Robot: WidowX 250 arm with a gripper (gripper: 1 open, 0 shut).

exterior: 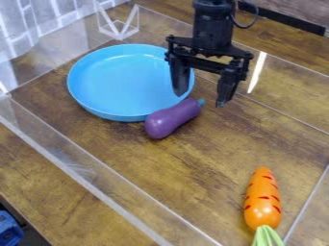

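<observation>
My black gripper [202, 83] hangs over the right edge of a blue plate [118, 81], its two fingers spread open, above and a little beyond a purple eggplant [172, 118]. The eggplant lies on the wooden table just outside the plate's front right edge. An orange carrot [263, 202] with a green top lies at the front right, well apart from the gripper.
The wooden table [154, 183] is otherwise clear across the middle and right. A pale strip runs down the left side, and a small blue object [7, 231] shows at the lower left corner.
</observation>
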